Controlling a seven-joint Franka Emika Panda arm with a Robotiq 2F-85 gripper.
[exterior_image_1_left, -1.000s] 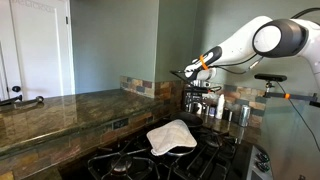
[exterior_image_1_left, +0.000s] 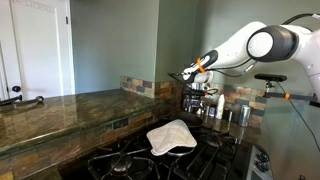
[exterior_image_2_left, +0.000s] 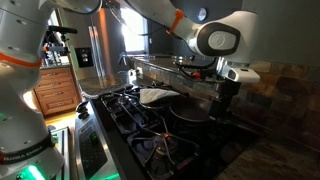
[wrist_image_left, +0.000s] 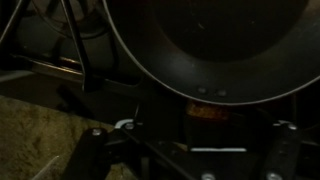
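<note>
A dark round pan (exterior_image_2_left: 192, 108) sits on the stove, and it fills the upper part of the wrist view, where its curved rim (wrist_image_left: 200, 98) shows. My gripper (exterior_image_2_left: 222, 102) points down beside the pan, on the counter side. In the wrist view the gripper stands open at the lower edge, just outside the rim. Nothing can be made out between its fingers, though that area is very dark. A brownish patch (wrist_image_left: 207, 112) shows by the rim; whether it belongs to the pan is unclear. A pale cloth (exterior_image_1_left: 172, 137) lies crumpled on the stove.
Black burner grates (exterior_image_2_left: 160, 143) cover the stove around the pan. Bottles (exterior_image_1_left: 220, 106) and a metal canister (exterior_image_1_left: 244, 116) stand near the tiled wall. A long stone counter (exterior_image_1_left: 75, 112) beside the stove is mostly clear.
The arm has shifted only very slightly near the far end of the stove. The cloth has stayed where it was.
</note>
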